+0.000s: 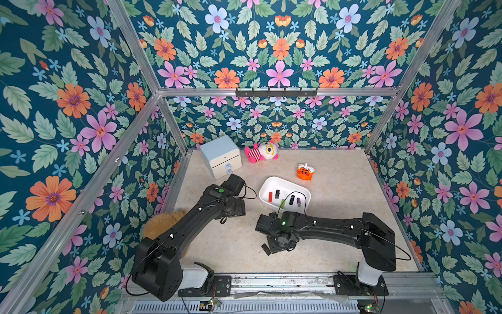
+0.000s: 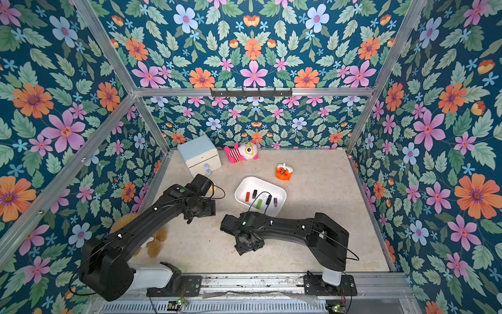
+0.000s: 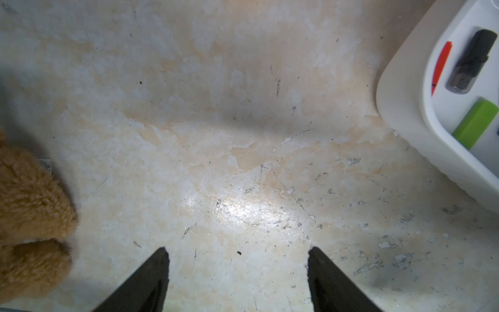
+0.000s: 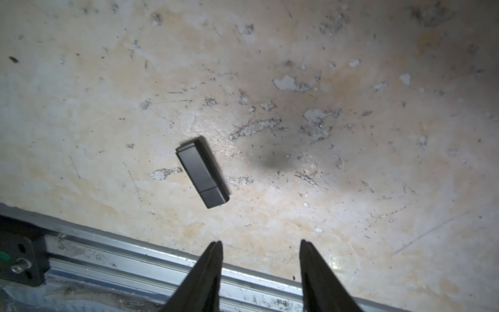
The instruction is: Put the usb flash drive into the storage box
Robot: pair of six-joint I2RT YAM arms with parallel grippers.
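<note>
A black USB flash drive (image 4: pixel 202 172) lies on the tabletop below my right gripper, whose fingers are open with nothing between them. In the top left view it is the small dark bar (image 1: pixel 265 249) beside that gripper. My left gripper hangs open over bare table, between a brown plush toy (image 3: pixel 36 208) and the white tray (image 3: pixel 405 93). The storage box (image 1: pixel 219 152), cream with a light blue lid, stands closed at the back left.
The tray holds several coloured drives, among them a green one (image 3: pixel 475 123). A pink plush toy (image 1: pixel 261 152) and an orange item (image 1: pixel 305 171) sit at the back. A metal rail (image 4: pixel 93 249) runs along the front edge. The right side of the table is clear.
</note>
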